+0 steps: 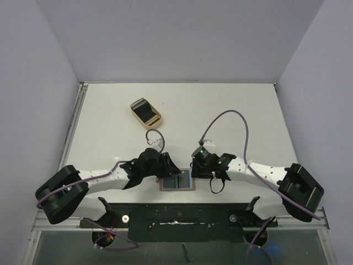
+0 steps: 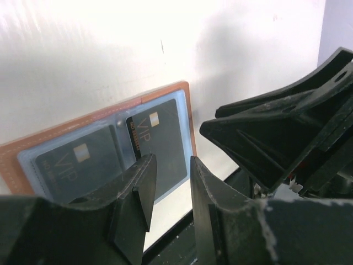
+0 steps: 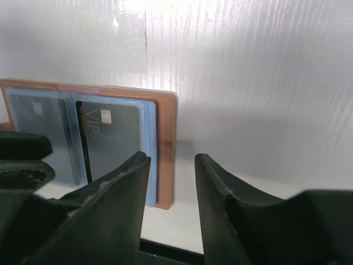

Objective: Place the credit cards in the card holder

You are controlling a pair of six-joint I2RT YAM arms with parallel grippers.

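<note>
The card holder point(image 1: 178, 189), brown with blue-edged clear pockets, lies unfolded flat between my arms. In its right pocket sits a dark VIP card point(image 3: 117, 135); another dark VIP card point(image 2: 77, 160) lies in its left half. Over the holder, my left gripper is partly open, with nothing gripped between its fingers; the right-hand card shows below it. My right gripper stands partly open at the holder's right edge, its left fingertip overlapping that edge in the right wrist view. Whether that finger touches the holder, I cannot tell.
A brown box point(image 1: 155, 122) with dark cards inside stands at the back left, clear of both arms. The white table point(image 1: 220, 105) is otherwise bare at the back and right. A dark strip point(image 1: 182, 223) runs along the front edge.
</note>
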